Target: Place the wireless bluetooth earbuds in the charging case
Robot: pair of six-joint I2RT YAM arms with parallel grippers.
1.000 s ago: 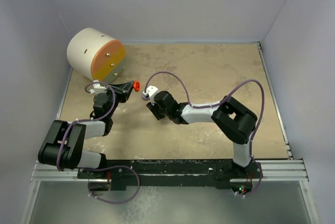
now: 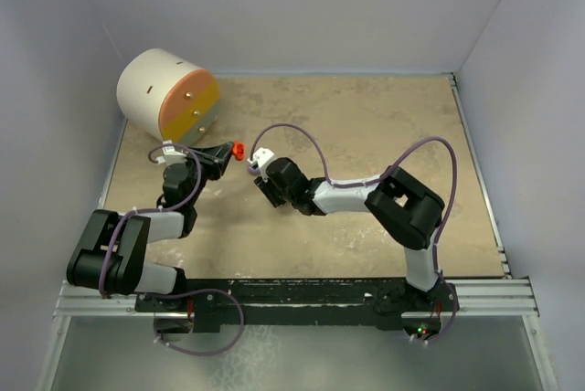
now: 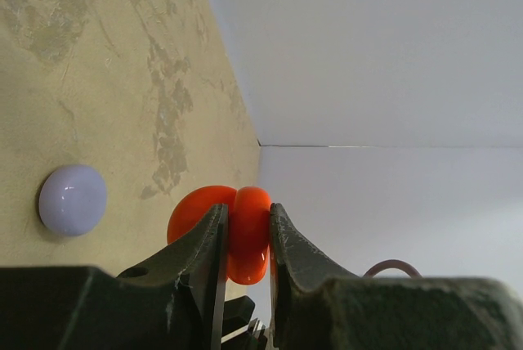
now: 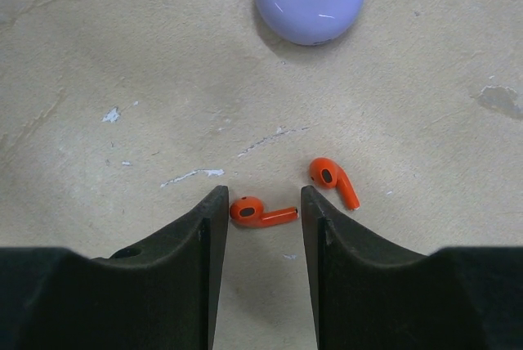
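A glossy orange-red case (image 3: 248, 240) is held up off the table in my left gripper, which is shut on it. It shows two rounded parts with a gap between them, and its inside is hidden. Two small orange earbuds lie on the table in the right wrist view. One earbud (image 4: 260, 213) is between the fingers of my right gripper, its head near the left fingertip and its stem end near the right one. This gripper is part open. The other earbud (image 4: 335, 181) rests just beyond the right finger.
A lavender rounded case sits on the table beyond the earbuds, also visible in the left wrist view. A white drum-shaped drawer box (image 2: 157, 89) stands at the back left. The table's right side (image 2: 420, 135) is bare.
My right arm has shifted very slightly to the left. The left arm and the case in its gripper have stayed still.
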